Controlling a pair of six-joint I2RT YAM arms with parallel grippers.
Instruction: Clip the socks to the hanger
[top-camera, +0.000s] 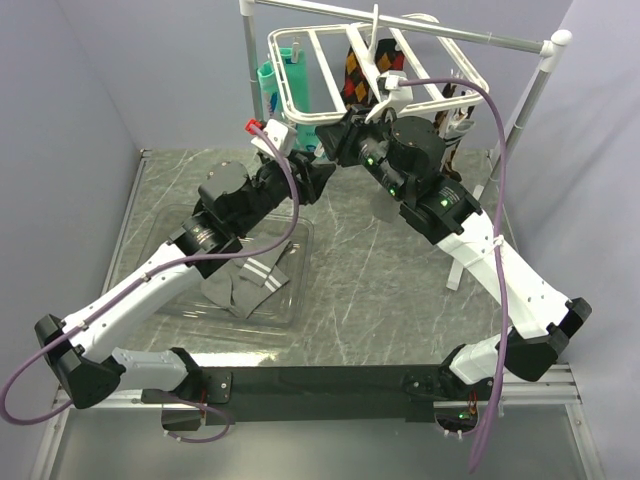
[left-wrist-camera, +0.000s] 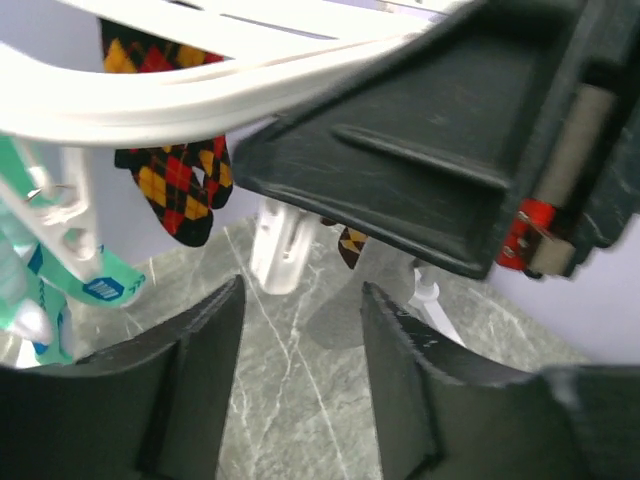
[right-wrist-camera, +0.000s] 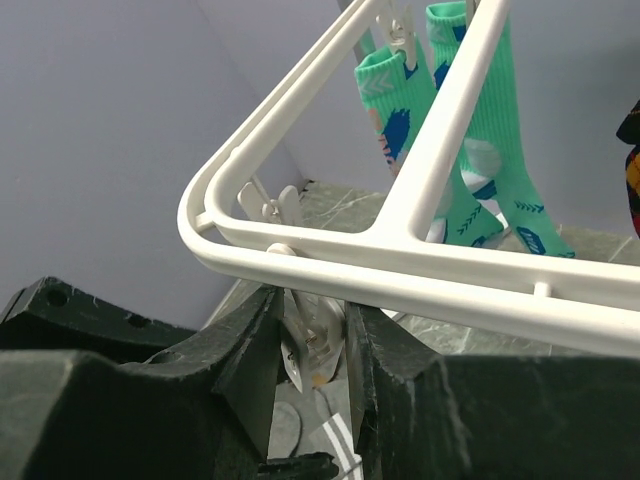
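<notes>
The white hanger (top-camera: 300, 117) hangs from a rail with green socks (top-camera: 292, 90) and a dark diamond-patterned sock (top-camera: 357, 82) on it. At the hanger's front edge my right gripper is shut on a white clip (right-wrist-camera: 317, 352), whose lower end pokes out past the fingers. My left gripper is open and empty, just below that clip (left-wrist-camera: 281, 262), which shows above the gap between its fingertips. Grey striped socks (top-camera: 262, 272) lie in the clear tray (top-camera: 290, 318).
The rail's right post (top-camera: 530, 100) stands beyond the right arm. More patterned socks (top-camera: 456, 130) hang at the hanger's right side. Both grippers are very close together under the hanger. The middle of the grey table (top-camera: 370, 290) is bare.
</notes>
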